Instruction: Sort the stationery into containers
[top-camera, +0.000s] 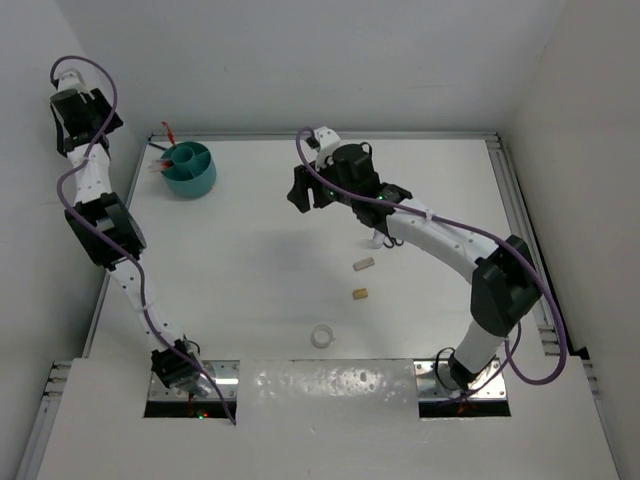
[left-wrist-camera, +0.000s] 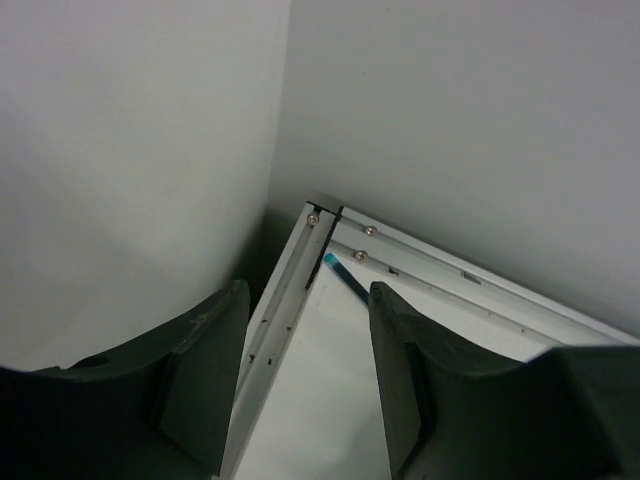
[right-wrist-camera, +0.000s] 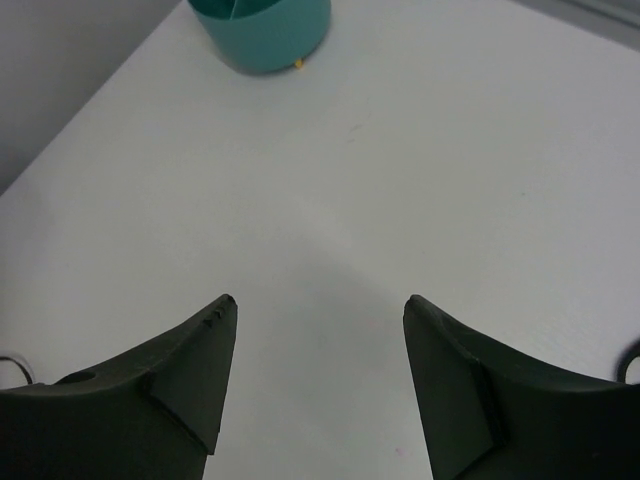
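A teal round container (top-camera: 192, 186) with compartments stands at the back left, a red-ended item (top-camera: 168, 131) and a pinkish one (top-camera: 160, 166) sticking out of it. In the left wrist view, a dark stick with a teal end (left-wrist-camera: 344, 276) shows near the table's corner, beyond my left gripper. Its fingers are apart, with nothing between them. Over the middle of the table is my right gripper, open and empty. On the table lie a pale block (top-camera: 363, 264), a tan block (top-camera: 360, 294) and a clear tape roll (top-camera: 322, 336).
A small white object (top-camera: 376, 241) sits partly beneath the right forearm, beside dark loops. Grey walls and a metal rail (top-camera: 325, 136) bound the table. The left arm is close to the left wall. Its centre-left surface is free.
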